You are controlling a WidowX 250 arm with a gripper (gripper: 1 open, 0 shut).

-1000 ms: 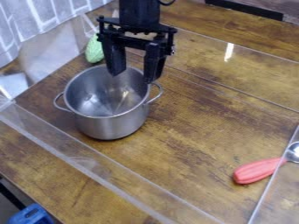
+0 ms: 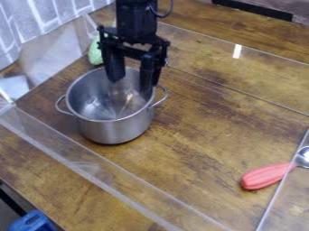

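A black gripper (image 2: 128, 63) hangs over the far part of a steel pot (image 2: 115, 122), its two dark fingers pointing down at or just inside the rim and spread apart. The pot stands upright at the left of the wooden table, with looped side handles. Whether anything is between the fingers is not clear; none shows.
A pale green object (image 2: 96, 50) lies behind the pot, partly hidden. A pink-handled spoon (image 2: 263, 176) lies at the front right. A blue object (image 2: 34, 224) is at the lower left corner. The right middle of the table is clear. Clear panels border the area.
The gripper has moved slightly down toward the pot compared with about a second ago. The pot and the other objects have not visibly moved.
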